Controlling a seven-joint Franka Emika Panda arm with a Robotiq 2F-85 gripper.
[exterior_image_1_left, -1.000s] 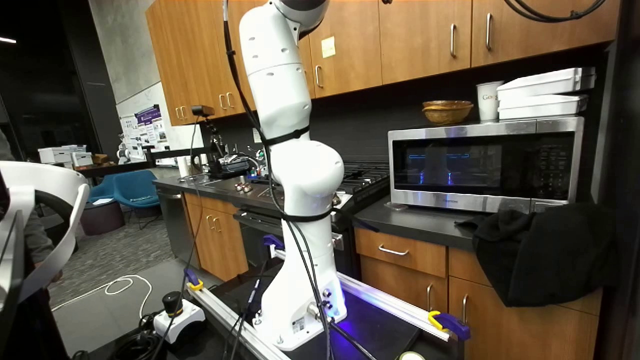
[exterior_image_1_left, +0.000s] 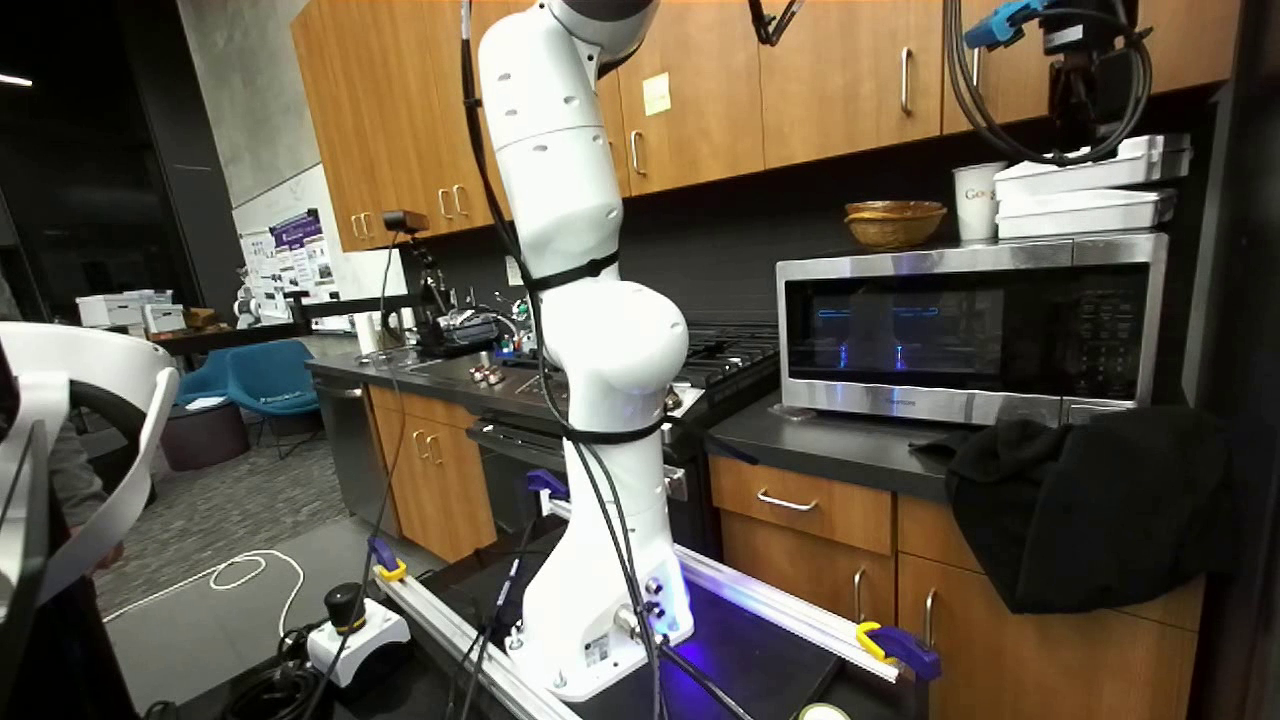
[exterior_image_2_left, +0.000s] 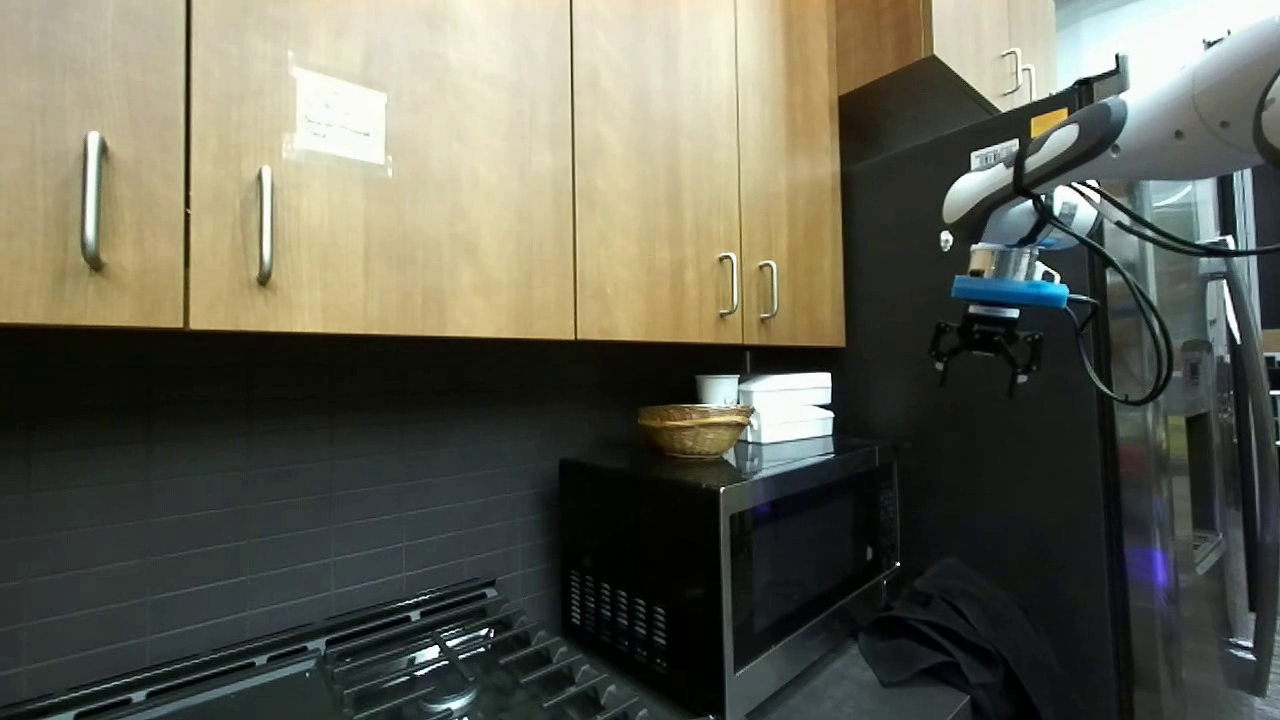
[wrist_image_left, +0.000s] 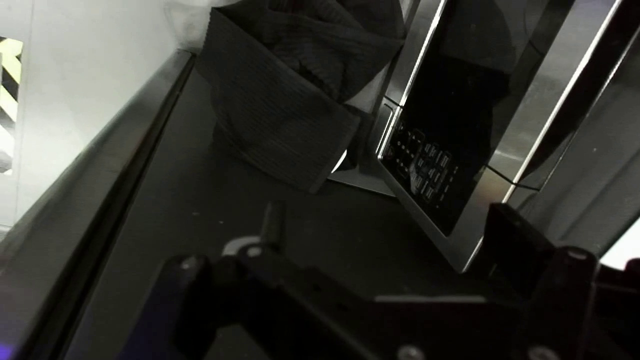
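Note:
My gripper (exterior_image_2_left: 981, 367) hangs fingers-down in exterior view 2, open and empty, high in front of the dark fridge side and right of the microwave (exterior_image_2_left: 801, 554). From above, the wrist view shows its black fingers (wrist_image_left: 273, 225) spread wide. Behind them is the fridge's dark side, with the microwave's control panel (wrist_image_left: 427, 165) to the right. A black cloth (wrist_image_left: 288, 102) is crumpled beside the microwave's front; in exterior view 1 the same cloth (exterior_image_1_left: 1098, 510) drapes over the counter's edge. Only part of the gripper's wrist shows at the top right of that view.
On the microwave stand a wicker basket (exterior_image_2_left: 693, 430), a white cup (exterior_image_2_left: 717, 389) and stacked white boxes (exterior_image_2_left: 787, 422). Wooden cabinets (exterior_image_2_left: 672, 168) overhang the counter. To its left is a gas stove (exterior_image_2_left: 444, 678). Air around the gripper is clear.
My gripper's wrist and its looped cables have come down into view at the top right of exterior view 1. Cloth, microwave and the things on top have not moved.

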